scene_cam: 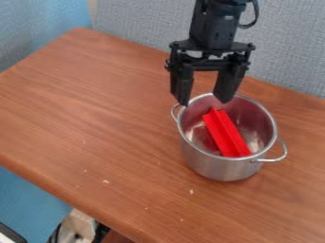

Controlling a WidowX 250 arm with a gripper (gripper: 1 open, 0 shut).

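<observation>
A steel pot (216, 162) with two side handles stands on the wooden table, right of the middle. Inside it lie red bar-shaped objects (226, 134), leaning against the pot's bottom and wall. The black gripper (203, 95) hangs just above the pot's back rim with its two fingers spread open and nothing seen between them.
The wooden table (89, 114) is clear to the left and in front of the pot. Its left edge runs diagonally beside a blue surface. A grey textured wall stands behind.
</observation>
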